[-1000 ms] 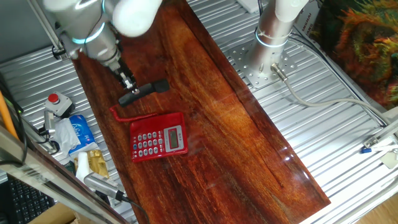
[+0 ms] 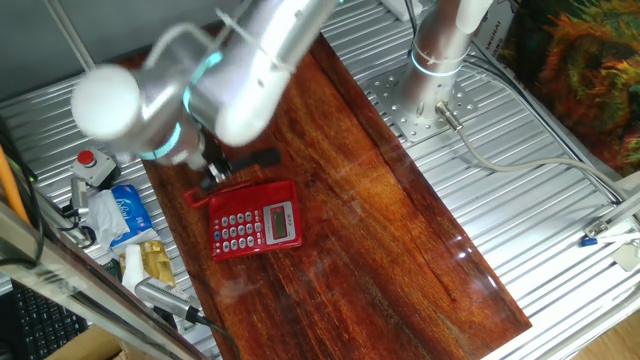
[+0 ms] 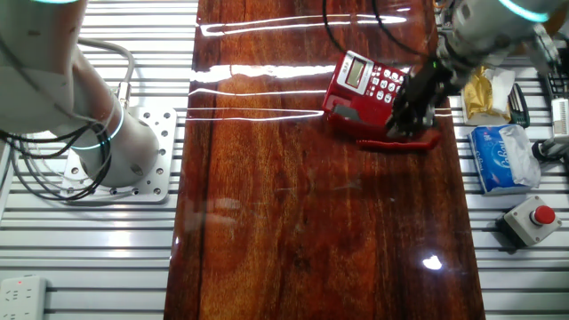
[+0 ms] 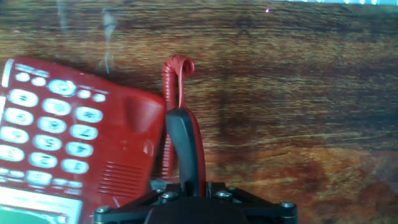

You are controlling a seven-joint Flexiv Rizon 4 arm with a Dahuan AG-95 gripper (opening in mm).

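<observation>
A red desk telephone (image 2: pixel 255 220) with silver keys and a small display rests on the wooden table. Its handset (image 4: pixel 184 143), black on one side and red on the other, is held by my gripper, which is shut on it around the middle. In exterior view 2 the coiled cord shows as a red bar beside the phone base (image 3: pixel 357 102), under the gripper (image 3: pixel 411 116). From the wrist, the handset appears edge-on, right of the base's empty cradle side. A coiled red cord (image 4: pixel 168 112) runs alongside it. Any gap between handset and table is hard to judge.
Beyond the table edge lie a blue tissue pack (image 3: pixel 503 158), a gold packet (image 3: pixel 480 93) and a red emergency button box (image 3: pixel 533 219). The wooden table (image 2: pixel 390 240) is clear toward the arm's base (image 2: pixel 420 105).
The gripper has carried the handset toward the phone base, so it now appears just beside the base's upper edge in exterior view 1. The base has stayed put.
</observation>
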